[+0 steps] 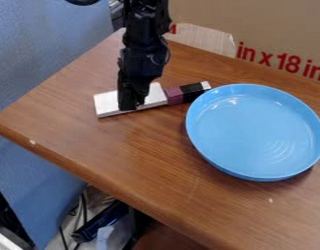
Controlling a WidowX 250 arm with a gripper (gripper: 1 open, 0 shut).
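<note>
A long white bar (108, 104) lies on the wooden table, with a dark purple and black section (182, 95) toward its right end and a small white tip. The black gripper (132, 99) comes down from the top onto the white part of the bar, hiding some of it. Whether its fingers are open or shut cannot be seen. A blue plate (254, 133) lies to the right, close to the bar's right end.
The table (110, 156) has free room at the left and front. A cardboard box (280, 39) stands behind it. Past the table's left edge are blue fabric and clutter below.
</note>
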